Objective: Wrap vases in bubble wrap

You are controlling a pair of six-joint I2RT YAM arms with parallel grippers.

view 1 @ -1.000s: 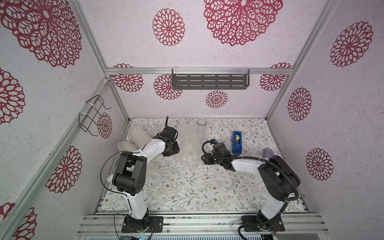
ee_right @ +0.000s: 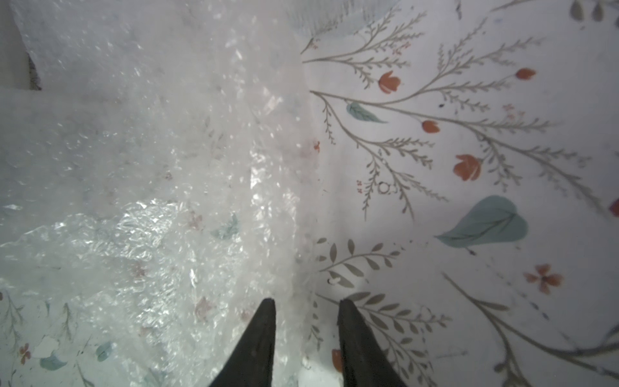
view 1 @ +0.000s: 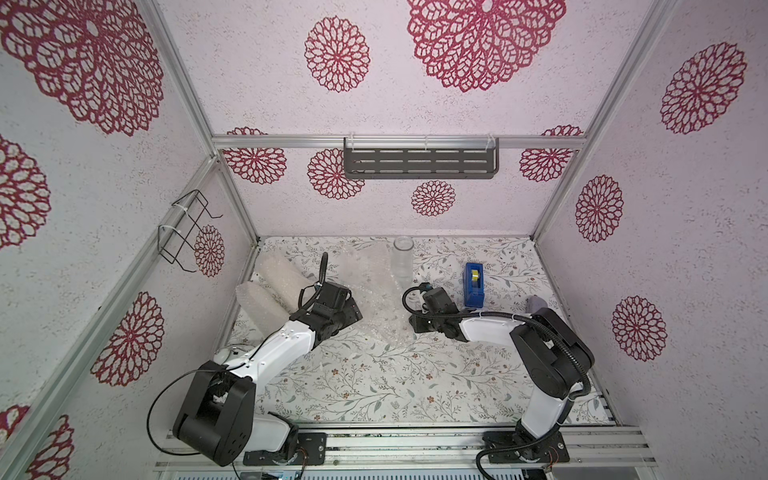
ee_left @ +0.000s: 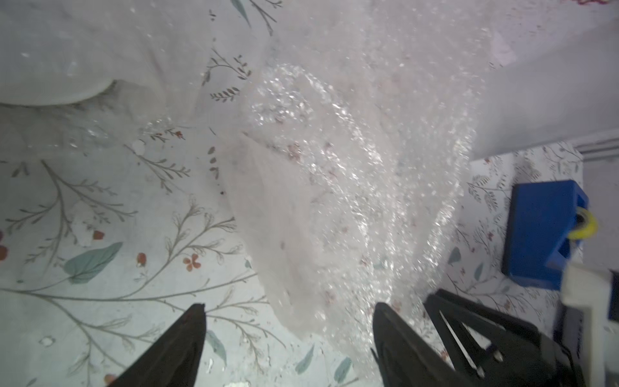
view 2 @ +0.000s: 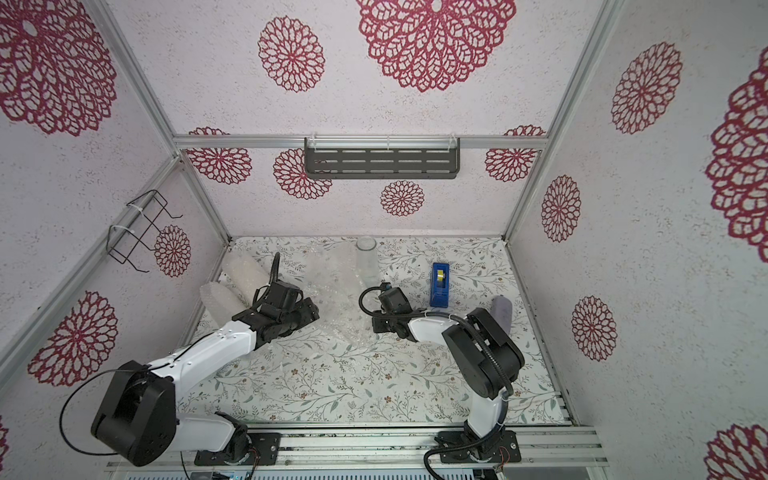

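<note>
A crumpled sheet of bubble wrap (ee_left: 341, 167) lies over the middle of the table, beside a clear glass vase (view 1: 403, 256) at the back. My left gripper hangs over the sheet's left edge, fingers wide apart, open. At the sheet's right side, my right gripper is low, its fingertips close together near the edge of the wrap; whether film is between them is hard to see. Two more rolls of bubble wrap (view 1: 264, 308) lie at the left of the table.
A blue tape dispenser (view 1: 473, 288) stands right of the vase. A lilac object (view 2: 501, 308) lies at the right edge. The front of the table (view 1: 400, 384) is mostly clear.
My left arm has swung toward the front and moved up since a second ago. My right gripper has shifted only slightly.
</note>
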